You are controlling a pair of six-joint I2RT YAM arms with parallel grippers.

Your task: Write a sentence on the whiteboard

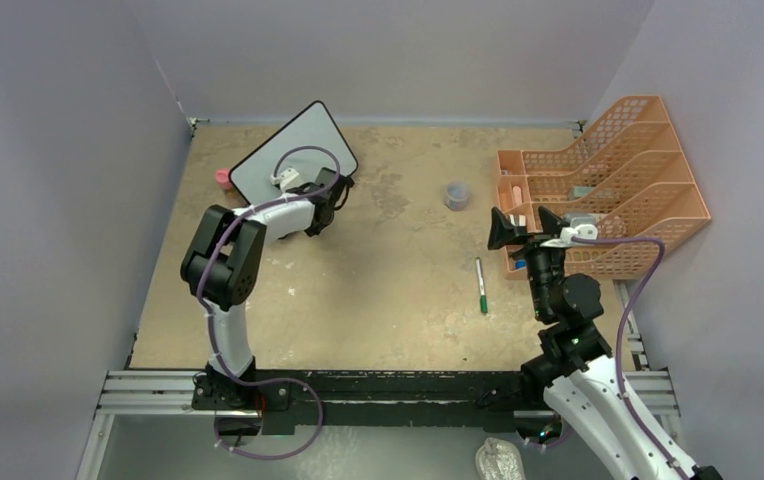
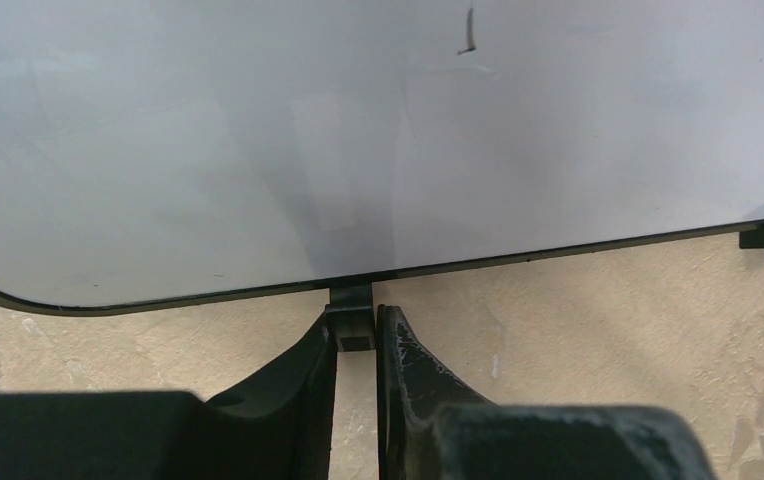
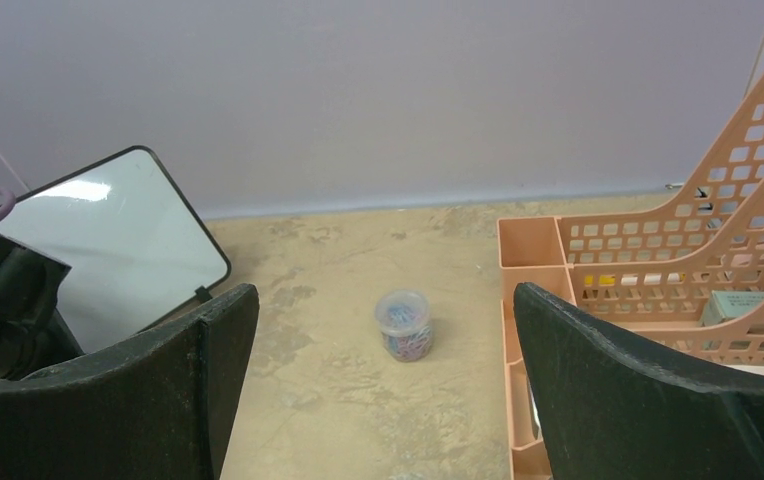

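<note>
The whiteboard leans at an angle at the back left of the table, with a small black mark on its white face in the left wrist view. A short black foot juts from the board's lower edge. My left gripper is shut on that foot, one finger on each side. Part of the board lies hidden under the left arm from above. A marker with a green end lies on the table, right of the middle. My right gripper stands open with nothing between its fingers, over the organizer's near left side.
An orange organizer with several compartments fills the right side. A small clear tub stands left of it. Beside the board's left edge is a pink object. The table's middle is bare.
</note>
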